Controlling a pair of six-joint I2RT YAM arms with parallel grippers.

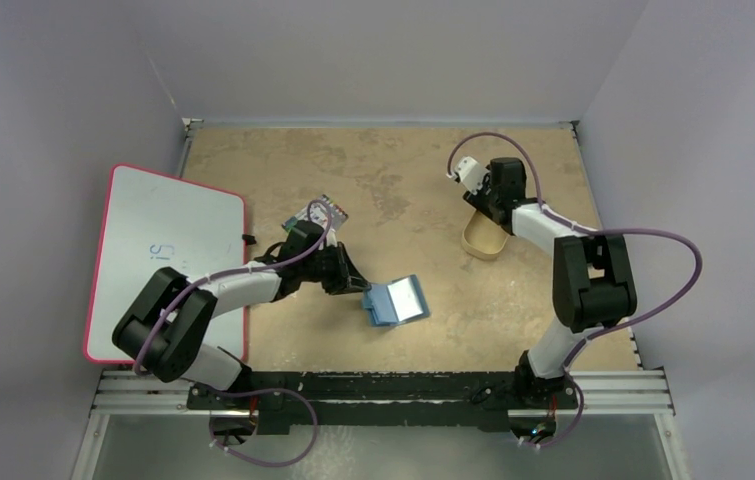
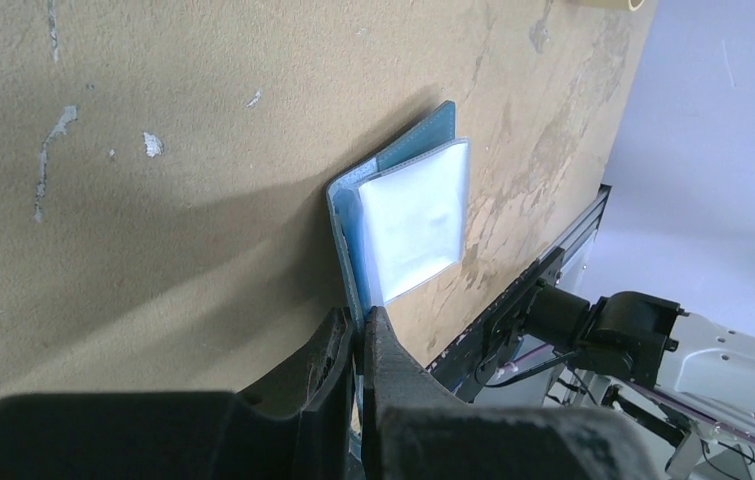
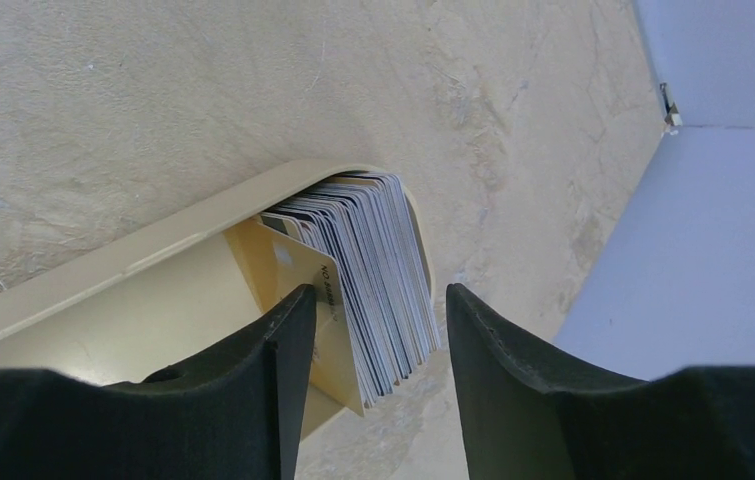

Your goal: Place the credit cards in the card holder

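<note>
The blue card holder (image 1: 382, 305) lies opened on the table, its clear sleeve (image 2: 415, 220) facing up. My left gripper is shut on the holder's near edge, pinching the thin cover. A row of cards (image 3: 378, 265) stands packed on edge at one end of the tan box (image 3: 143, 300), a gold card (image 3: 318, 310) foremost. Over the box, my right gripper is partly open and straddles the cards: one finger (image 3: 293, 320) is by the gold card's face, the other beyond the stack. Whether either finger touches a card, I cannot tell.
A colourful printed packet (image 1: 331, 212) lies behind the left arm. To the far left is a whiteboard (image 1: 168, 260) with a red rim. The table's middle (image 1: 393, 190) between the arms is bare.
</note>
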